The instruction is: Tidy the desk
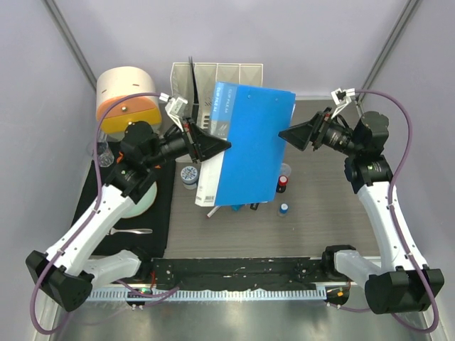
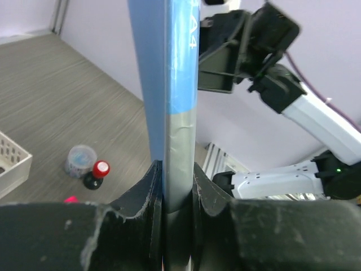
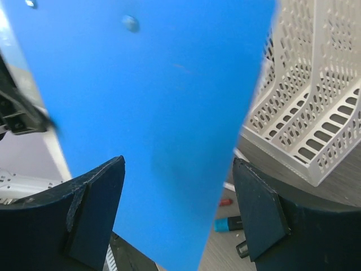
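A blue binder (image 1: 249, 142) with a pale spine is held upright in mid-air over the middle of the desk. My left gripper (image 1: 212, 146) is shut on its spine edge, which runs upright down the middle of the left wrist view (image 2: 180, 141). My right gripper (image 1: 290, 135) stands open at the binder's right edge; in the right wrist view the binder (image 3: 146, 113) fills the space between and beyond its fingers. Whether they touch it is unclear.
A white slotted file rack (image 1: 242, 74) stands at the back, a drawer box (image 1: 126, 89) to its left. A jar (image 1: 189, 177), small bottles (image 1: 282, 183) and markers lie beneath. The desk's right part is clear.
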